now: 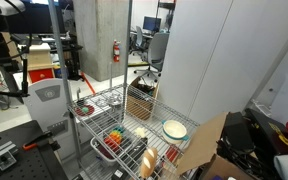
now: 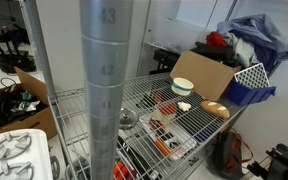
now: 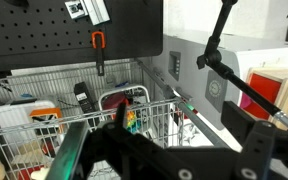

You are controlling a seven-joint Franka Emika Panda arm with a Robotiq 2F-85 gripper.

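In the wrist view my gripper shows as dark fingers spread wide apart, apparently open, with nothing seen held. Below it lies a wire rack (image 3: 164,103). On the dark table edge an orange-and-black tool (image 3: 99,52) lies near the rack. In the first exterior view a pale teal-rimmed bowl (image 1: 174,129), a brown bread-like item (image 1: 149,160) and a small white item (image 1: 141,132) rest on the rack. The second exterior view shows the same bowl (image 2: 185,86) and brown item (image 2: 215,109), with a round metal dish (image 2: 127,118) farther left.
An open cardboard box (image 1: 202,143) stands at the rack's right side. A blue crate (image 2: 246,92) sits behind the rack. A thick grey post (image 2: 104,70) blocks part of the second exterior view. A black jointed arm crosses the wrist view's right side.
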